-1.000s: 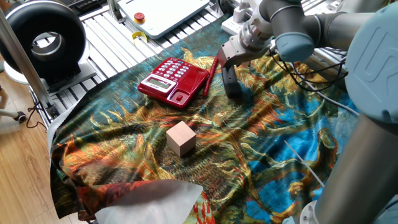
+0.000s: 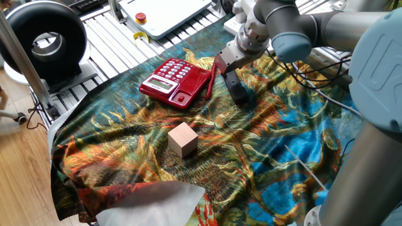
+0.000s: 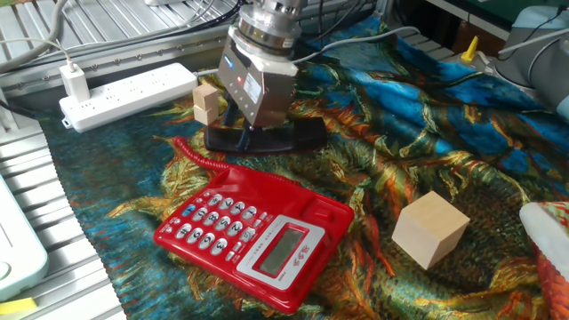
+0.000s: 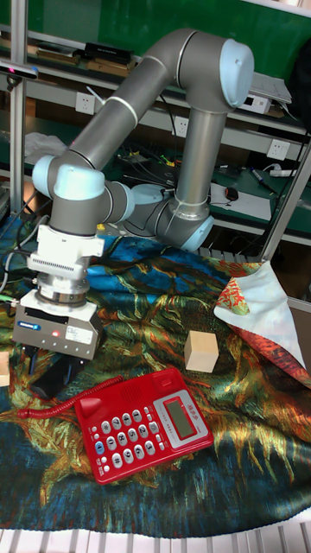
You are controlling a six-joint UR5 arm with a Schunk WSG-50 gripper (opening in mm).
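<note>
The black handset [image 3: 293, 135] lies low over the cloth behind the red telephone [image 3: 293, 209], off its body, with the coiled red cord [image 3: 197, 157] running towards it. My gripper [image 3: 238, 133] stands right above the handset's left part, its dark fingers reaching down to it. In exterior view 3 the gripper's housing and the handset [image 4: 57, 379] overlap. Whether the fingers are closed on the handset or merely beside it does not show clearly. The telephone's keypad and display face up; exterior view 1 shows the handset [image 2: 237, 90] beside the telephone [image 2: 174, 81].
A plain wooden cube [image 2: 183, 139] sits on the wrinkled patterned cloth in front of the telephone. Small wooden blocks [image 3: 205, 105] and a white power strip [image 3: 129, 96] are near the gripper. One cloth corner [image 4: 263, 314] is folded over.
The gripper has shifted slightly left in exterior view 1. The handset has turned, its lower end swinging right and its upper end sinking a little. Telephone and cube have stayed put.
</note>
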